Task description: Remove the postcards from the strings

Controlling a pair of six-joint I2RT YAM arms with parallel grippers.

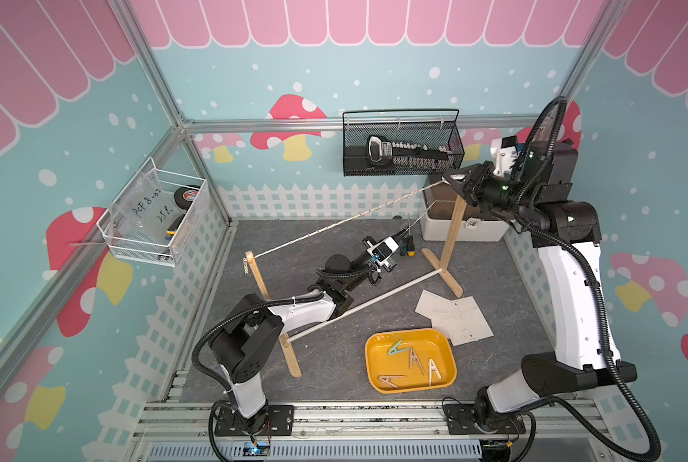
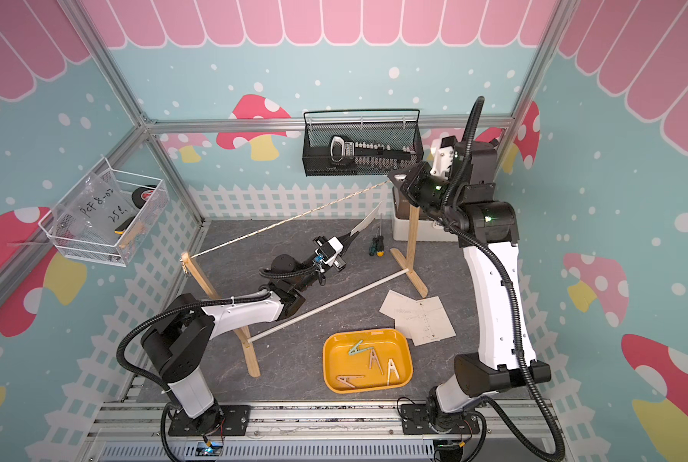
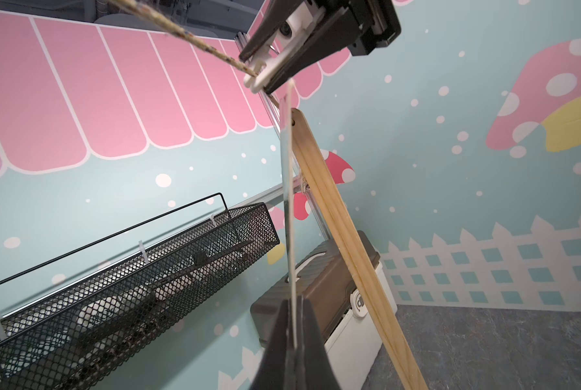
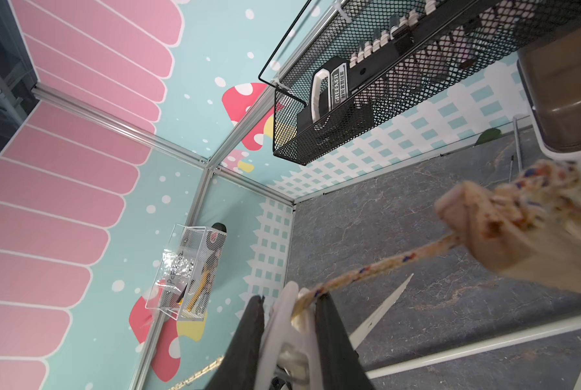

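My left gripper is shut on a postcard (image 3: 289,214) by its lower edge; the thin card stands nearly edge-on. From above it shows as a pale strip (image 2: 367,220) below the string (image 2: 282,221). The card's top looks apart from the peg in the right wrist view. High by the right post (image 1: 453,231), my right gripper is shut on a white clothespin (image 4: 284,334). The string (image 4: 384,263) passes at the peg's tips; whether they pinch it I cannot tell. Two or so cards (image 1: 459,318) lie flat on the table.
A yellow tray (image 1: 372,377) at the front holds several clothespins. A black mesh basket (image 1: 401,165) hangs at the back wall, with a lidded box (image 1: 444,229) below. The left post (image 1: 256,274) and a crossbar (image 1: 359,305) frame the left arm.
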